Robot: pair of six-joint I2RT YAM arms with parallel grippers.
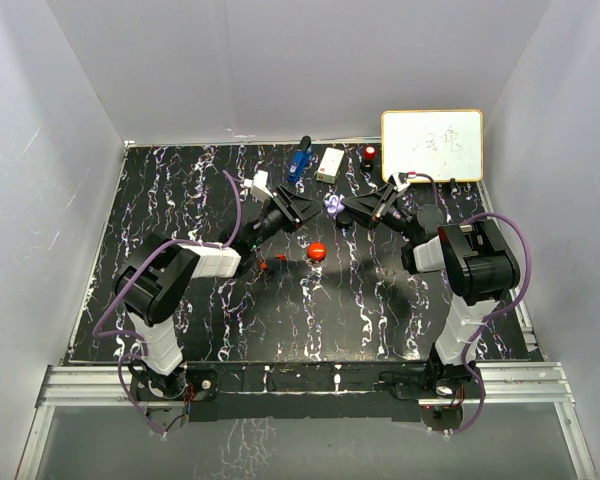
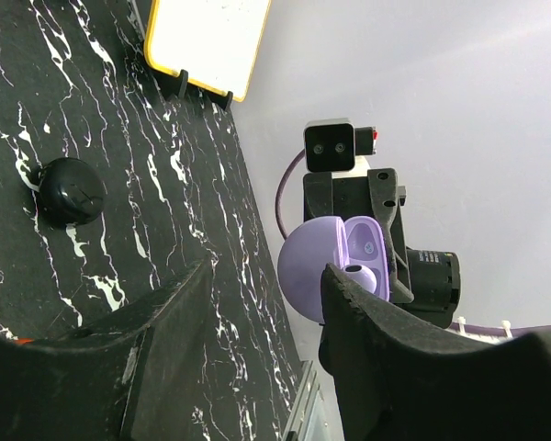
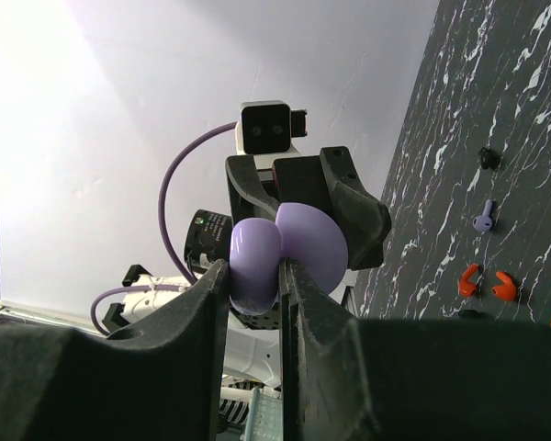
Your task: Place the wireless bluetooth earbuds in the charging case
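The lilac charging case [image 1: 334, 204] is up in my right gripper, which is shut on it; in the right wrist view a rounded lilac piece faces the camera, with a larger lilac disc behind. My left gripper stands open just left of the case, its fingers empty. In the left wrist view the case's open side [image 2: 363, 239] shows a compartment. A lilac earbud [image 3: 484, 217] lies on the table, near orange earbuds [image 3: 504, 288] and a small black piece [image 3: 489, 157].
A red round case [image 1: 317, 251] and a black round case [image 2: 72, 191] rest below the grippers. At the back are a blue tool [image 1: 299, 165], a white box [image 1: 330, 165], a red-capped bottle [image 1: 369, 155] and a whiteboard [image 1: 431, 144]. The front table is mostly clear.
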